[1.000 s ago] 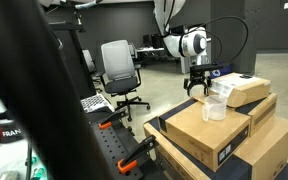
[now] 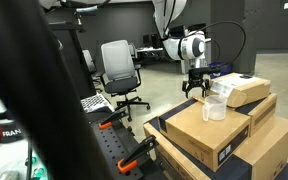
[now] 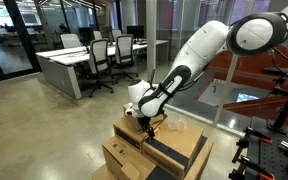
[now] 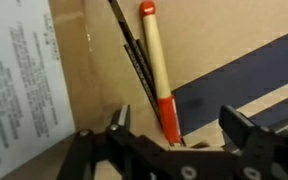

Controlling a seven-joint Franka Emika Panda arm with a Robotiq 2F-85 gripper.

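Note:
In the wrist view, a marker with a tan barrel and red ends lies on brown cardboard, between and ahead of my fingers. My gripper is open, its black fingertips on either side of the marker's near end. Nothing is held. In exterior view 1, the gripper hangs low at the far side of the boxes; the marker is too small to make out there. A white cup stands on the box top close by.
Cardboard boxes form the work surface, with a raised box behind the cup. Beside the marker, the wrist view shows a dark tape strip and a printed white label. An office chair stands apart on the floor.

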